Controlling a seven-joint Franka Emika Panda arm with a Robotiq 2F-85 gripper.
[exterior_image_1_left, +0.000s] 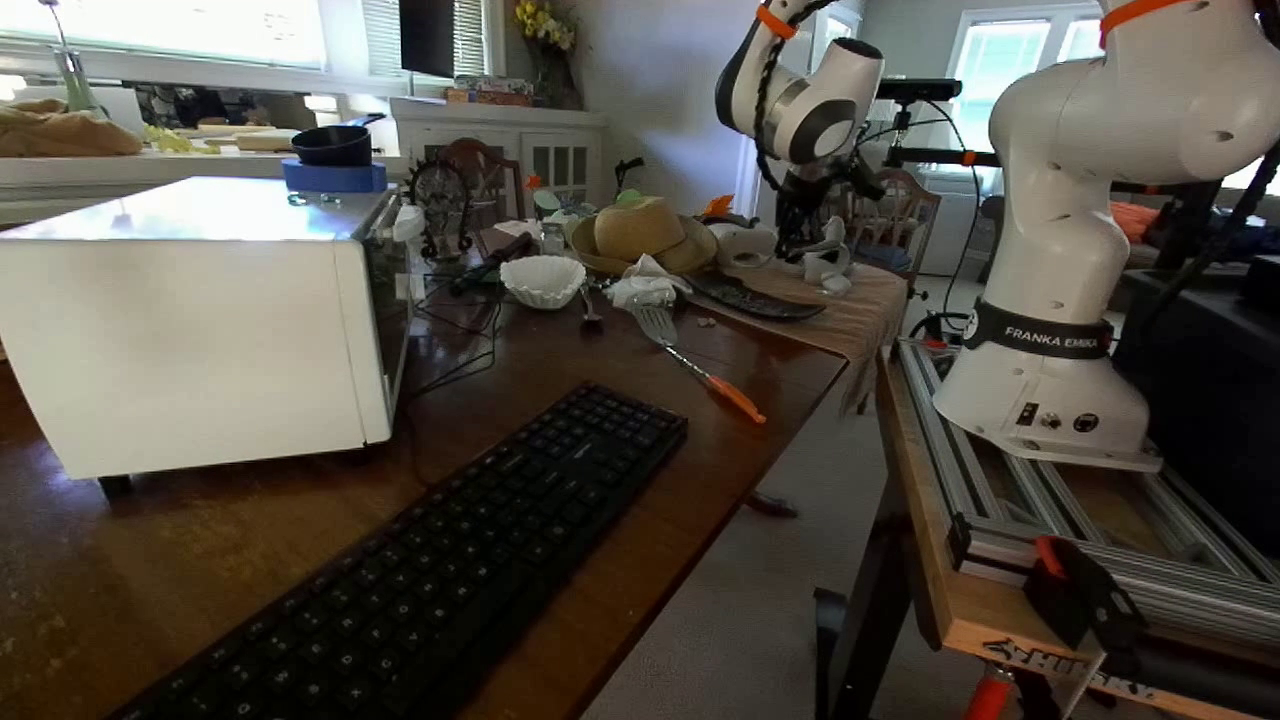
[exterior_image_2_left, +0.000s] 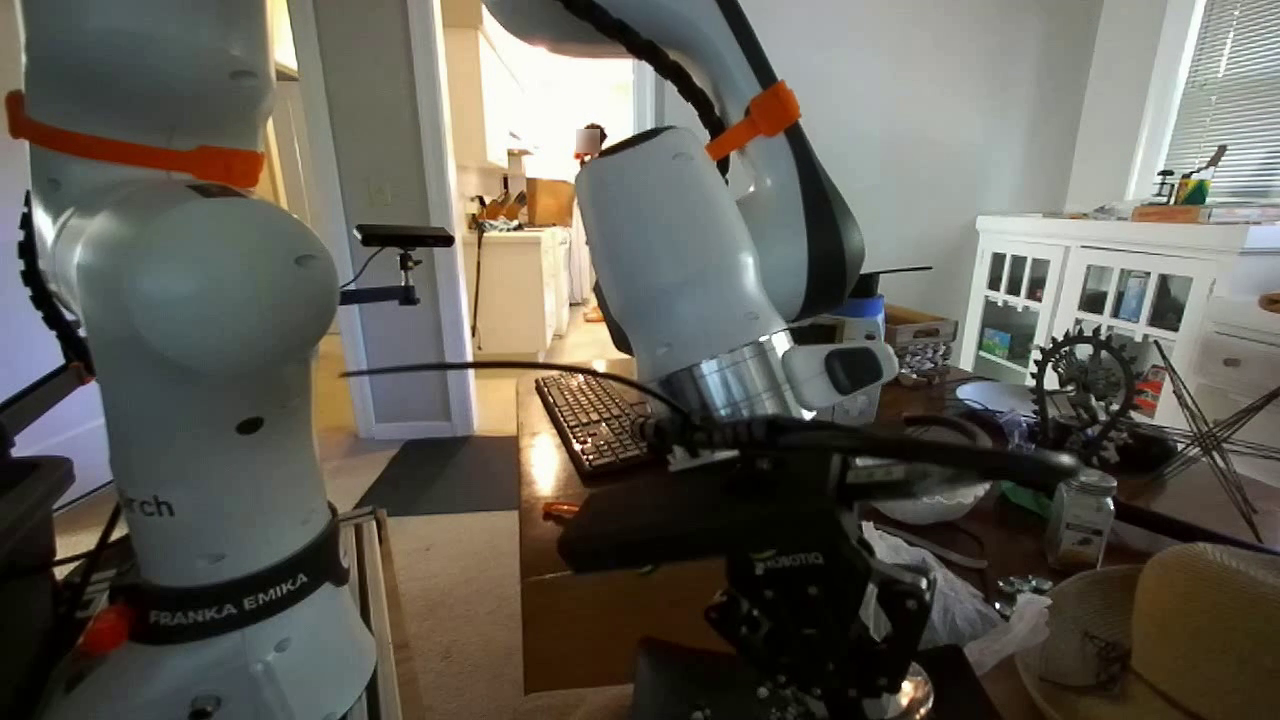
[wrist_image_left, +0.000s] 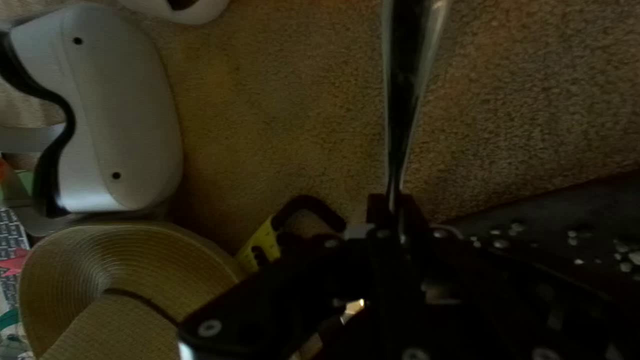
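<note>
Above the cloth-covered far end of the table (exterior_image_1_left: 854, 314), my gripper (exterior_image_1_left: 788, 244) points downward. In the wrist view, the gripper is shut on a narrow, shiny metal object (wrist_image_left: 390, 120) that runs from the fingertips to the top edge of the picture. Its far end is out of that view, so I cannot tell what kind of object it is. The second exterior view has the gripper (exterior_image_2_left: 828, 690) at the bottom, with a shiny rounded metal piece (exterior_image_2_left: 914, 694) beside it; whether this belongs to the held object is unclear.
Close by are a straw hat (wrist_image_left: 108, 288), a white headset (wrist_image_left: 120, 114), a yellow-and-black item (wrist_image_left: 264, 237) and a dark curved tray (wrist_image_left: 558, 222) with pale bits. An orange-handled fork (exterior_image_1_left: 732, 396), white bowl (exterior_image_1_left: 543, 280) and keyboard (exterior_image_1_left: 480, 540) lie farther along the table.
</note>
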